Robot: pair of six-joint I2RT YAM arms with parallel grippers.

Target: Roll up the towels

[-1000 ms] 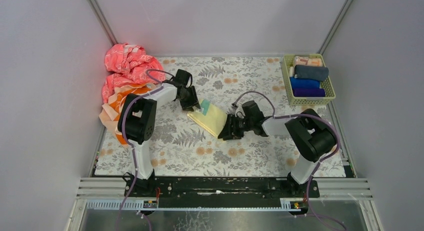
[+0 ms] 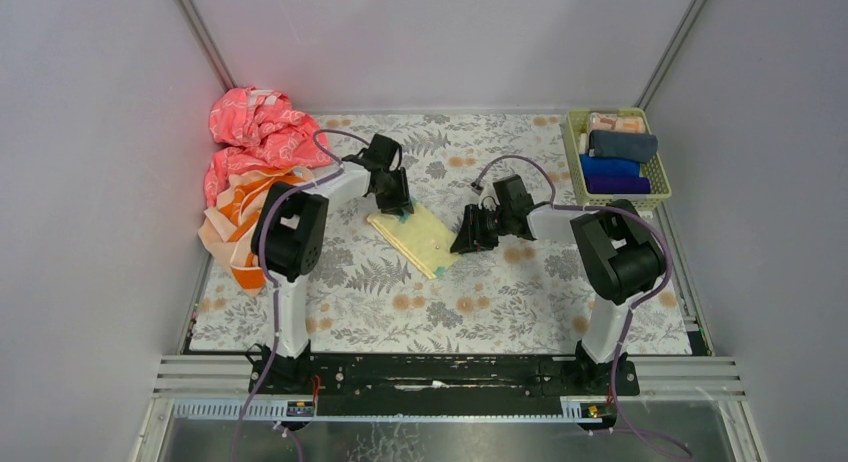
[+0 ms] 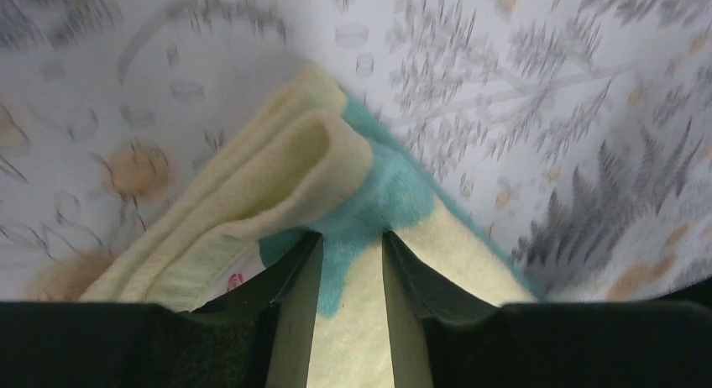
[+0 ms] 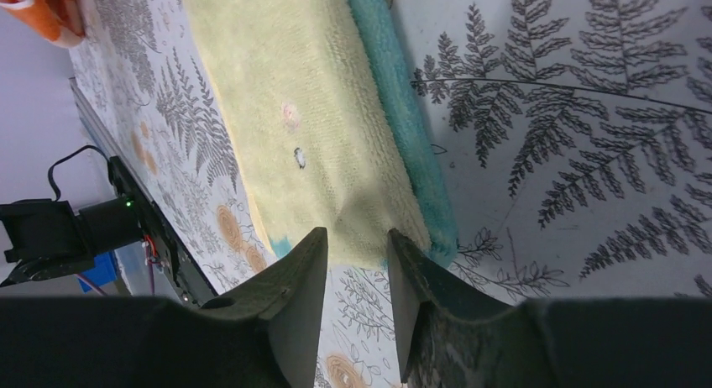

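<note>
A folded yellow towel (image 2: 418, 238) with teal ends lies slantwise at the middle of the table. At its upper-left end, my left gripper is shut on the towel's teal-and-yellow fabric. In the left wrist view a raised fold (image 3: 315, 165) stands just beyond the fingers, and that view is blurred. My right gripper is partly open at the other end, its fingertips at the towel's short edge near a teal border (image 4: 411, 144). Whether cloth lies between those fingers is hard to make out.
A pink patterned towel (image 2: 262, 132) and an orange striped one (image 2: 240, 227) are heaped at the left. At the back right stands a yellow-green basket (image 2: 573, 152) holding several rolled towels. The table's front part is clear.
Both grippers are now at different spots on the yellow towel than a second ago. The left is now farther right along its upper end; the right sits farther back and farther right than a second ago.
</note>
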